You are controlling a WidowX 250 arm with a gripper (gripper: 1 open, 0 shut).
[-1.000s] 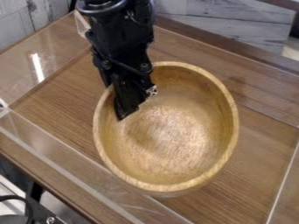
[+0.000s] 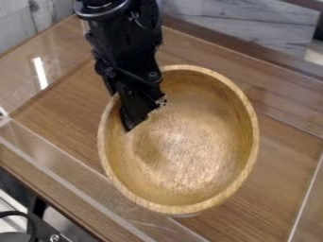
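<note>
A large round wooden bowl [image 2: 190, 156] fills the middle of the view, its open top facing the camera. My black gripper [image 2: 131, 106] reaches down from the top and is shut on the bowl's upper left rim, its fingertips partly hidden by the arm and wrist.
The wooden table [image 2: 278, 170] has free room to the right and upper left of the bowl. A pale marbled panel [image 2: 252, 28] runs along the back. Dark cables and hardware lie beyond the table's edge at the lower left.
The bowl and my gripper have shifted very slightly, the bowl a little toward the lower left and nearer the camera; the hold on the rim looks the same.
</note>
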